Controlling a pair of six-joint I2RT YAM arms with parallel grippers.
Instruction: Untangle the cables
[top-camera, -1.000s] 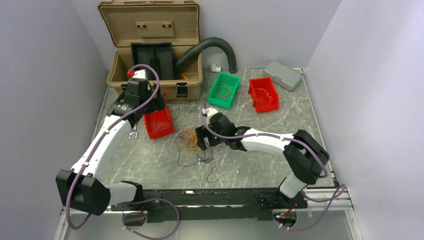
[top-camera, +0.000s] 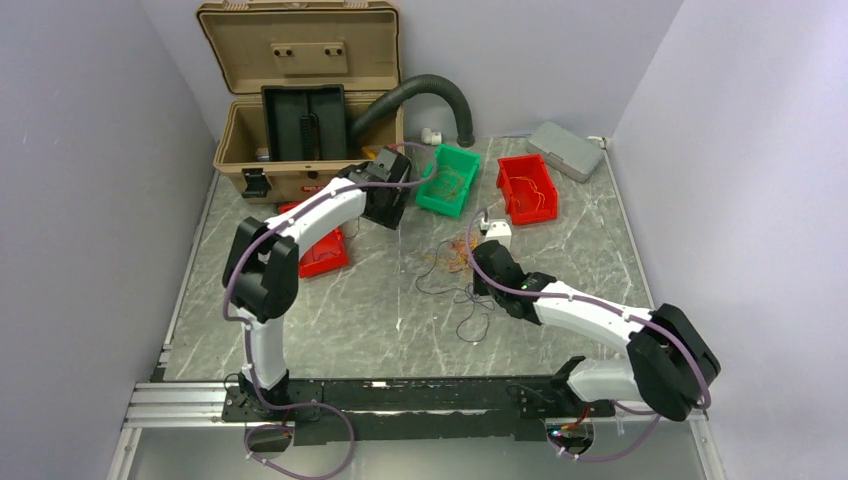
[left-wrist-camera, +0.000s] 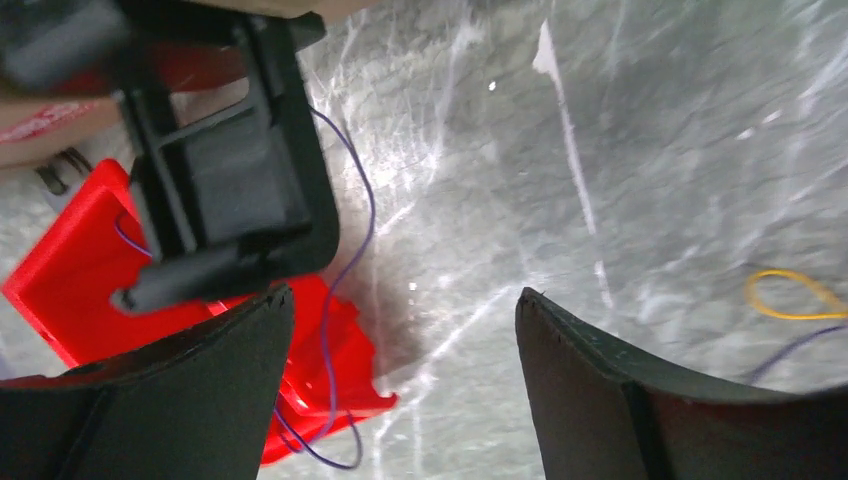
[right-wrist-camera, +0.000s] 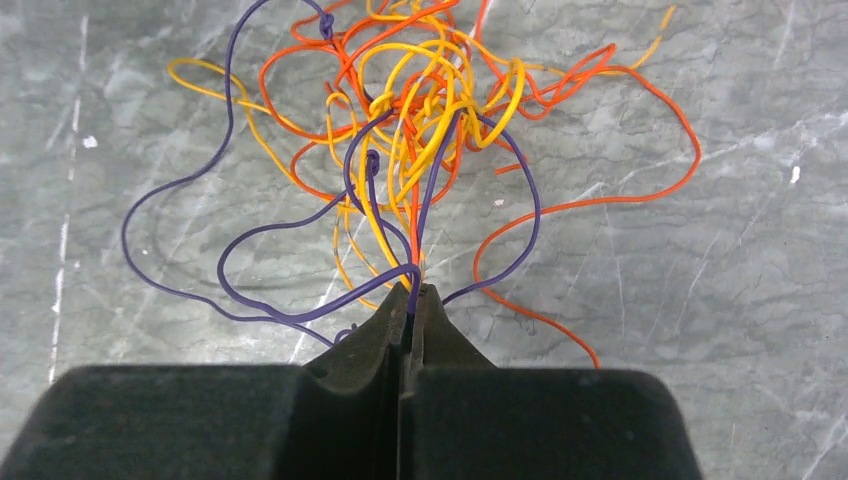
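A tangle of orange, yellow and purple cables (right-wrist-camera: 430, 110) fills the upper middle of the right wrist view. My right gripper is shut on purple cable at the tangle's near side; orange and yellow strands also run to the fingertips, though which of them are pinched is unclear. From above, the tangle (top-camera: 461, 257) shows partly beneath the right arm, purple loops trailing toward the front. Up by the toolbox, my left gripper stands open, its fingers apart with table, part of the red bin and a purple cable showing between them.
A red bin (top-camera: 324, 257) with purple cable is beside the left arm. Behind are a green bin (top-camera: 446, 182) with yellow cable, another red bin (top-camera: 528, 190), a grey case (top-camera: 565, 151) and an open tan toolbox (top-camera: 230, 143). The front of the table is mostly clear.
My left arm has swung right from over the left red bin. My right gripper has moved right, and the tangle has come along, off its former spot near the table's middle.
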